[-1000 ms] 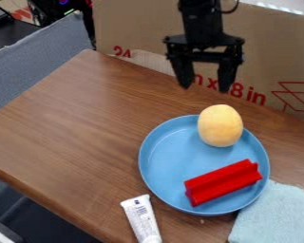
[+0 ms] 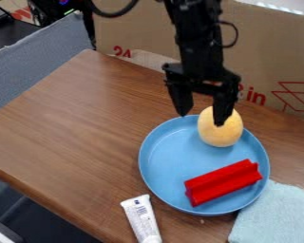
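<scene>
The black gripper (image 2: 201,109) hangs open just above a yellow round object (image 2: 222,131), its fingertips at about the top of that object, one to the left and one over it. The yellow object rests at the back of a blue plate (image 2: 163,157). A red object (image 2: 222,182) lies on the front right of the plate.
A white tube (image 2: 142,218) lies left of the plate's front, and a pale blue cloth (image 2: 275,218) at the lower right. Cardboard (image 2: 275,52) stands behind the table. The table's left part (image 2: 66,133) is clear, with its edge at lower left.
The gripper has come down toward the yellow object. The plate and the things on and around it have not moved.
</scene>
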